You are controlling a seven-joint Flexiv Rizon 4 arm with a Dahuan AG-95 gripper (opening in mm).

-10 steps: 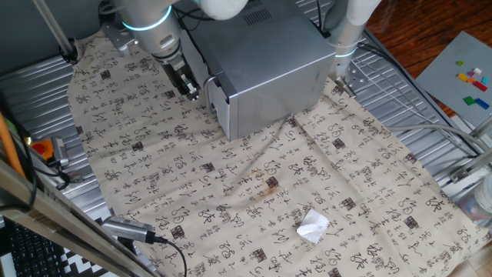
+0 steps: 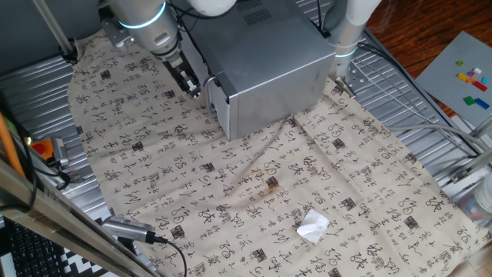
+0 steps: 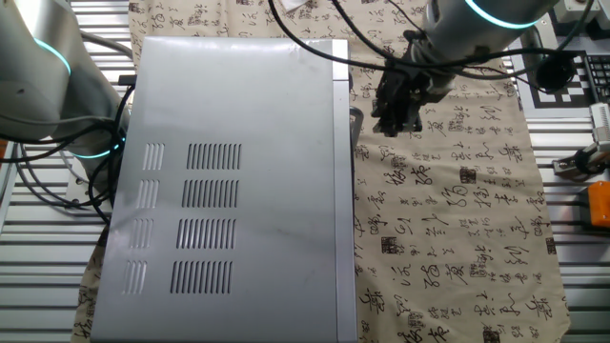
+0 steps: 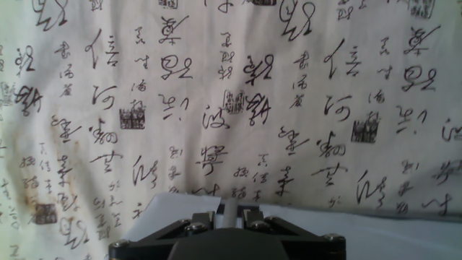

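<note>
A silver box-shaped appliance (image 2: 280,88) like a microwave or small oven stands on the patterned cloth. Its handle (image 2: 206,88) juts from the front face. Close beside that handle, my gripper (image 2: 192,91) points downward. From above, a small gap shows between the gripper (image 3: 396,128) and the handle (image 3: 356,126). In the wrist view the fingers (image 4: 255,217) of my gripper stand near each other, with a narrow grey bar visible between them. Whether they touch that bar is unclear. A pale surface lies behind them.
The cloth (image 2: 177,177) is largely bare in front of the appliance, apart from a crumpled white paper (image 2: 313,226). Black cables (image 3: 448,69) hang across the arm. My arm's base (image 2: 346,50) stands behind the appliance. Colored bricks lie on a grey board (image 2: 446,73) at the right.
Over the last second, my gripper shifted very slightly up in exterior view 1. The appliance is where it was about a second ago.
</note>
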